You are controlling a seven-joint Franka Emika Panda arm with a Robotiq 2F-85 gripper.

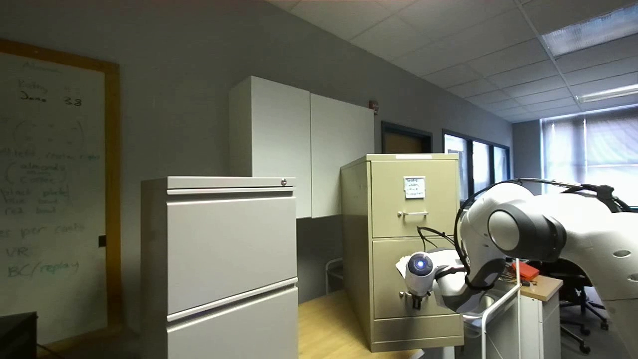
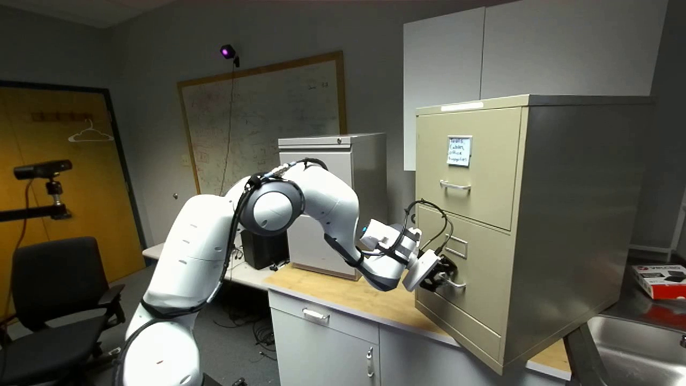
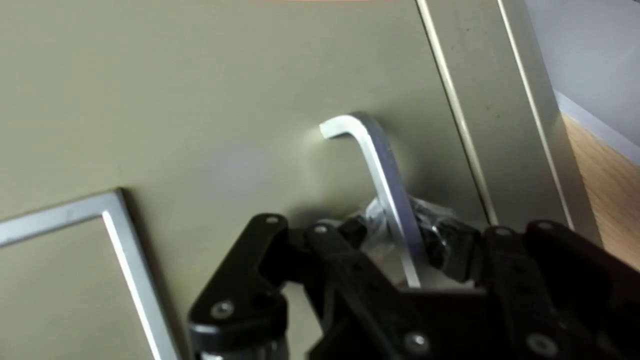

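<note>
The tan filing cabinet has a closed upper drawer and a closed lower drawer. In the wrist view, the lower drawer's curved silver handle runs between the black fingers of my gripper. The gripper is shut on this handle, with clear wrapping on its fingertips to both sides of the bar. From exterior view 2, the gripper is up against the lower drawer's front; the arm hides part of that front. An empty metal label frame lies above the handle.
A grey cabinet stands on the wooden counter, left of the tan one. The counter's front edge runs below the drawers. A sink and a red-and-white box are to the right.
</note>
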